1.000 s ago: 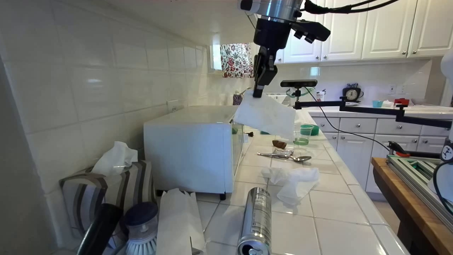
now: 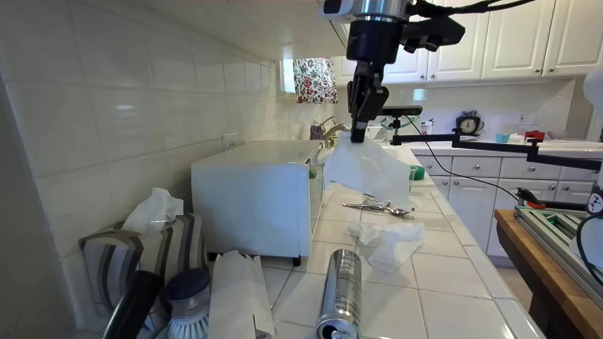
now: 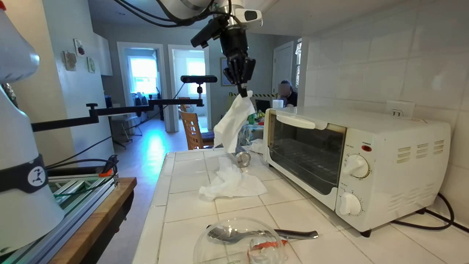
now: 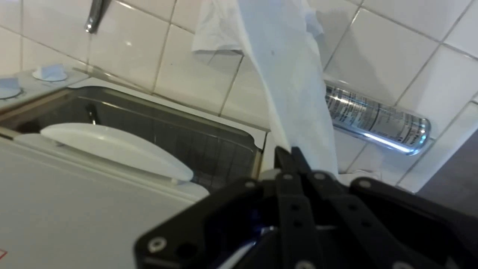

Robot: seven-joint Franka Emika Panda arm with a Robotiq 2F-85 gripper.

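My gripper (image 2: 357, 135) is shut on one corner of a white tissue (image 2: 370, 169), which hangs from the fingertips above the counter, beside the toaster oven. In exterior view 2 the same tissue (image 3: 233, 123) drapes down below the gripper (image 3: 243, 93). From the wrist, the tissue (image 4: 295, 89) stretches away from the closed fingertips of the gripper. A second crumpled tissue (image 2: 395, 243) lies on the tiles underneath. The striped tissue box (image 2: 175, 243), with a tissue sticking out of its top, stands against the wall at the left.
The white toaster oven (image 3: 395, 145) takes up the wall side of the counter. A silver can (image 2: 340, 294) lies on its side near exterior view 1. Cutlery (image 3: 272, 234) and a clear plastic cup (image 3: 239, 250) sit farther along. Bare tiles (image 2: 452, 305) run along the counter's open edge.
The gripper, with the hanging tissue, has moved right and slightly lower in exterior view 1. The tissue now covers the cup and brown item behind it. Things on the counter have stayed put.
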